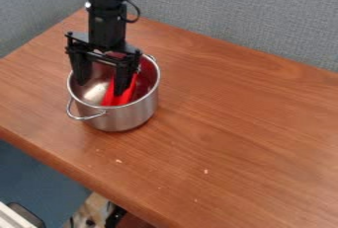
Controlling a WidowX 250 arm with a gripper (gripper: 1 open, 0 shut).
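Observation:
My black gripper (103,66) hangs over a steel pot (117,115) with wire handles at the left of the table, its open fingers reaching down inside the rim. A long red object (122,94) lies in the pot, partly hidden by the right finger.
The wooden table (238,143) is clear to the right and in front. A grey wall stands behind it. At the lower left is the table's edge, with a blue surface and some dark items beyond.

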